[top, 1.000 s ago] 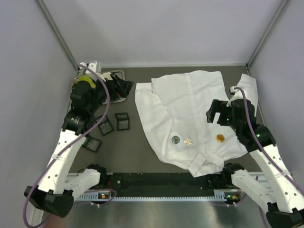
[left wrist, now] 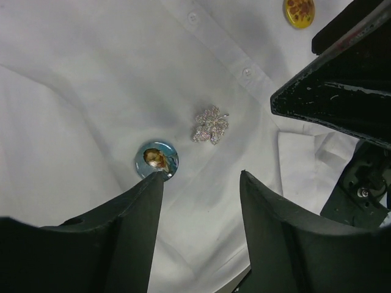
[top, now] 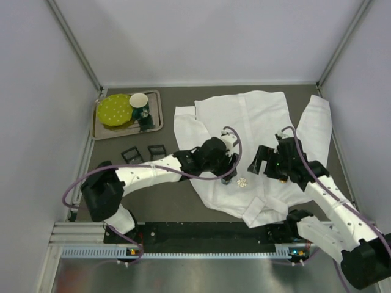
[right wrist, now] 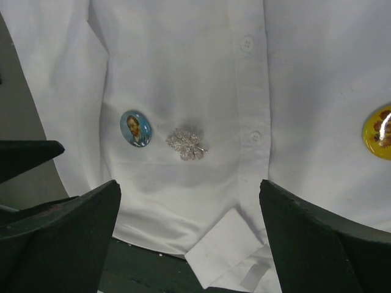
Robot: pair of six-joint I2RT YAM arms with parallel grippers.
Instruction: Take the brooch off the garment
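The white garment [top: 229, 110] lies flat with brooches on it. A silvery leaf-shaped brooch [left wrist: 211, 126] is near the button strip, and a round blue portrait pin [left wrist: 157, 160] sits beside it. A yellow pin [right wrist: 377, 132] lies across the strip. My left gripper is part open over the blue pin, partly covering it from above, with the leaf brooch visible on the cloth just beyond its fingertips. My right gripper [top: 260, 160] stands open above the garment, right of the leaf brooch, and holds nothing; its black fingers [left wrist: 333, 91] reach into the left wrist view.
At the back left a tray [top: 160, 117] carries a yellow dotted plate [top: 114, 110] and a green cup [top: 140, 105]. Small dark frames [top: 131, 155] lie on the grey table left of the garment. The two grippers are close together.
My left arm has swung from beside the tray, rightward and toward the front, to over the blue pin. The right gripper has shifted left and slightly forward, now closer to the leaf brooch.
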